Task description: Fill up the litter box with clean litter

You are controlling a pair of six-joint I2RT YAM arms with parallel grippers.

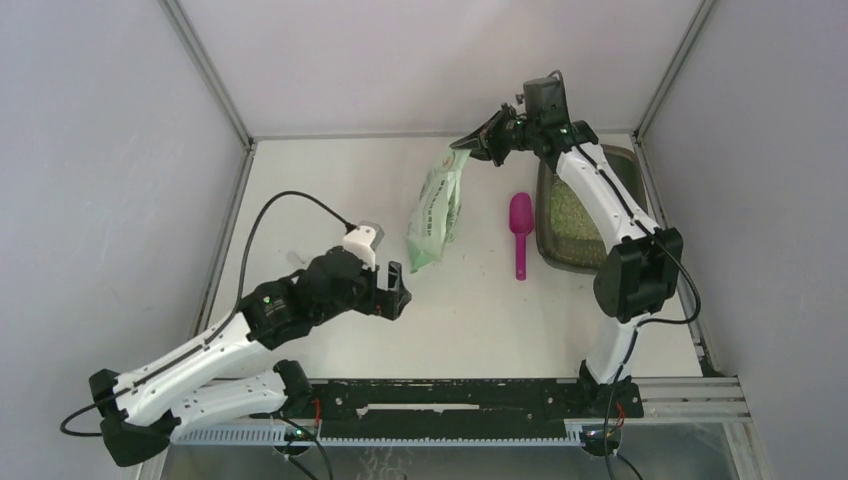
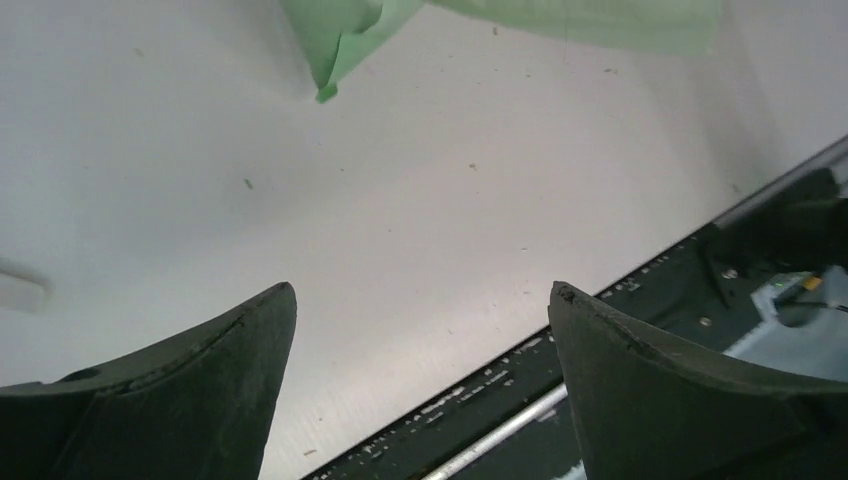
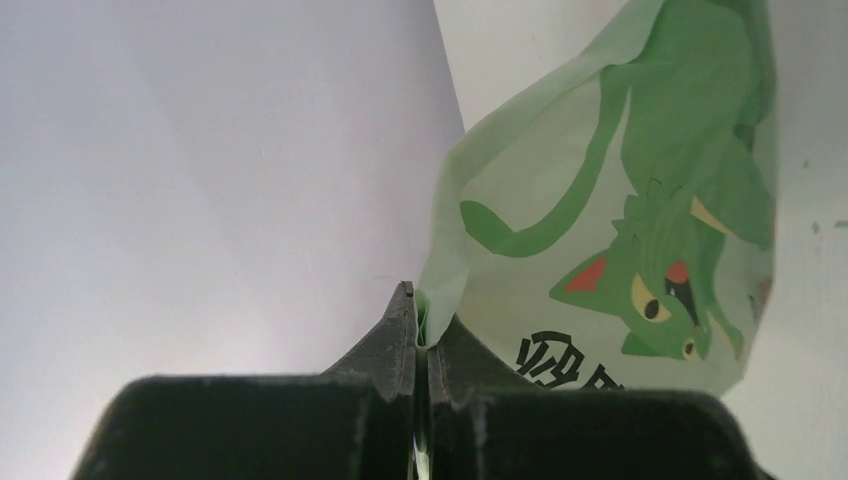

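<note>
A pale green litter bag (image 1: 436, 208) hangs down from my right gripper (image 1: 476, 152), which is shut on its edge. In the right wrist view the bag (image 3: 610, 240), printed with a green cat, is pinched as a thin fold between the fingertips. My left gripper (image 1: 397, 283) stands open below and left of the bag, empty. Part of the bag (image 2: 600, 18) shows at the top of the left wrist view, clear of the left fingers (image 2: 225, 370). The dark litter box (image 1: 570, 258) holds a layer of litter (image 1: 570, 215); my right arm covers part of it.
A magenta scoop (image 1: 520, 225) lies on the table between the bag and the litter box. Walls close in the table (image 1: 480, 330) at the back and both sides. The front middle of the table is clear.
</note>
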